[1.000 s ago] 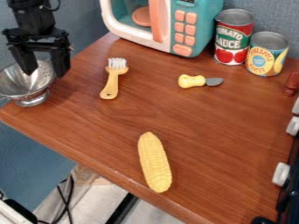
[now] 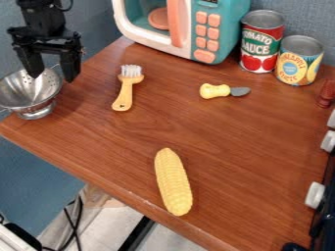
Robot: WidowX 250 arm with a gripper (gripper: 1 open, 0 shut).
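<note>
My black gripper point(image 2: 47, 65) hangs at the upper left, just over a metal colander point(image 2: 29, 98) at the table's left edge; its fingers point down, and whether anything is between them is hard to make out. A yellow corn cob point(image 2: 173, 180) lies near the front edge. A yellow-handled brush point(image 2: 124, 94) lies right of the colander, and a small yellow-handled tool point(image 2: 217, 91) lies at the centre right.
A teal toy microwave point(image 2: 209, 29) stands at the back, with a tomato sauce can point(image 2: 261, 43), a yellow-labelled can point(image 2: 299, 63) and a red bottle point(image 2: 327, 92) to its right. A dark appliance edges the right side. The middle of the wooden table point(image 2: 157, 127) is clear.
My gripper has risen a little and shifted slightly right over the colander since one second ago. The objects on the table have not visibly moved.
</note>
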